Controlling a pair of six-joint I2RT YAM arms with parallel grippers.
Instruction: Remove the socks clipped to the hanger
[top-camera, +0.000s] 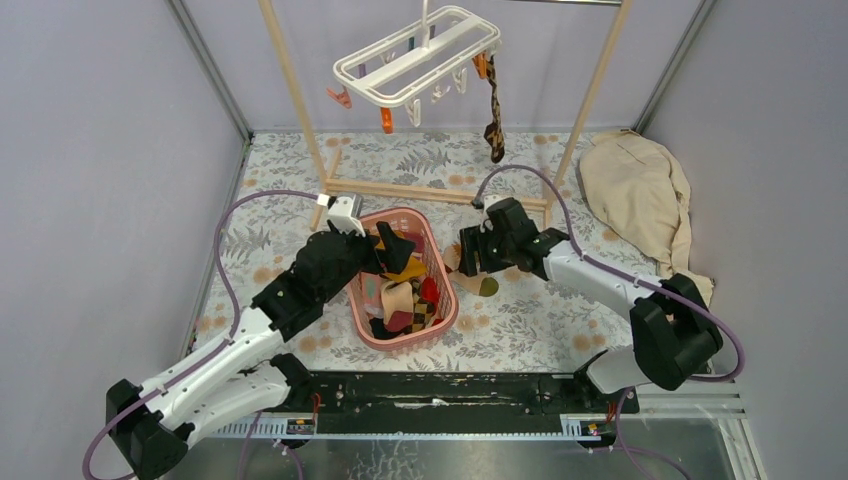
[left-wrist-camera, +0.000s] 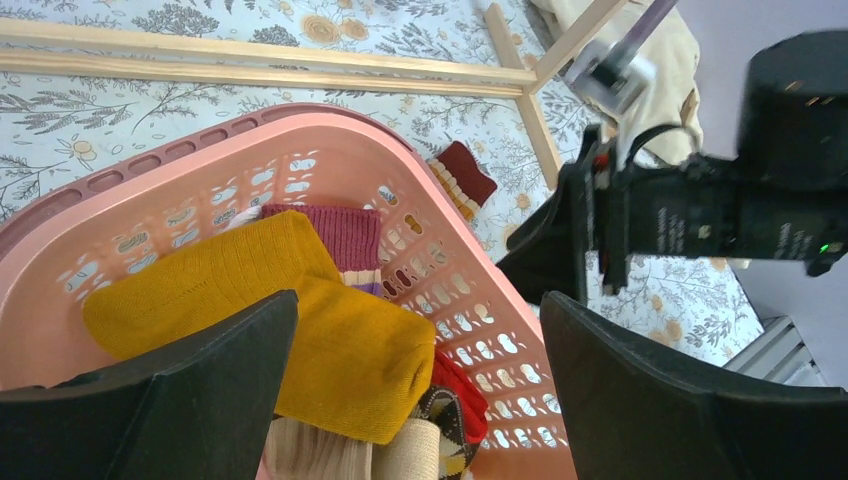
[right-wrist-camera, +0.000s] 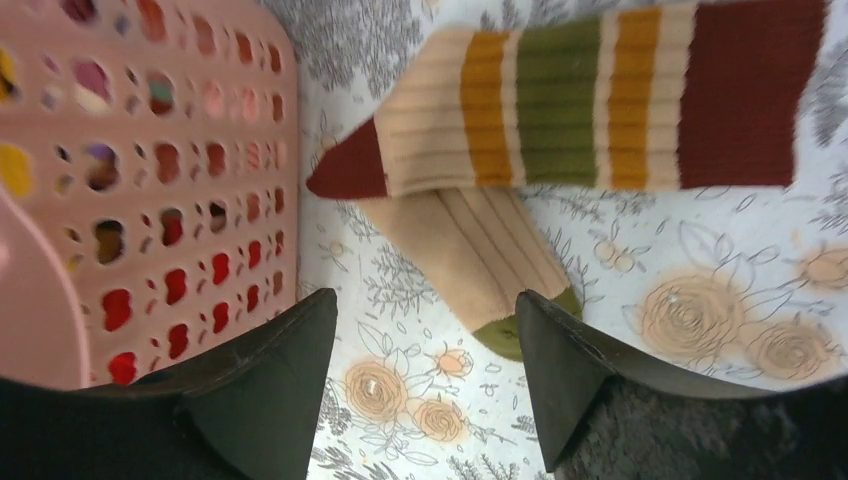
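Note:
The white hanger (top-camera: 415, 60) hangs over the back of the table, with one dark patterned sock (top-camera: 494, 115) dangling from its right side. On the table beside the basket lies a striped sock (right-wrist-camera: 600, 100), partly over a beige sock with a green toe (right-wrist-camera: 470, 250). My right gripper is open above these two, its fingers empty. Over the pink basket (top-camera: 450, 310) my left gripper also stands open, with nothing held. A yellow sock (left-wrist-camera: 330, 330) and several others lie inside the basket.
A wooden frame bar (top-camera: 430, 190) crosses the table behind the basket. Beige cloth (top-camera: 635, 190) lies at the back right. The table's front right is free.

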